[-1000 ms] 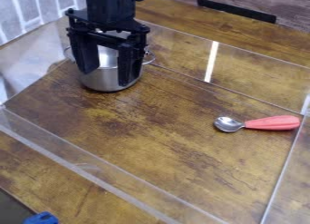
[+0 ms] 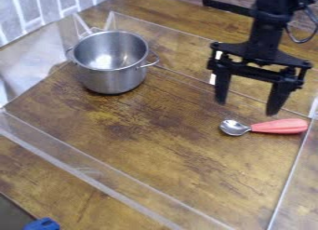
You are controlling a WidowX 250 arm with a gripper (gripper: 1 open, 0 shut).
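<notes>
A steel pot (image 2: 112, 71) with two side handles stands on the wooden table at the upper left. On the right lies a spoon (image 2: 263, 127), its steel bowl to the left and its coral-red handle to the right. My black gripper (image 2: 247, 94) hangs open above and slightly behind the spoon, with nothing seen between its fingers.
Clear plastic strips border the wooden work area (image 2: 149, 155). A white brick wall is at the top left, and a small blue object (image 2: 41, 223) sits at the bottom left corner. The middle of the table is clear.
My gripper has moved from over the pot at the left to the right, above the spoon. The pot is now fully visible. The spoon has not moved.
</notes>
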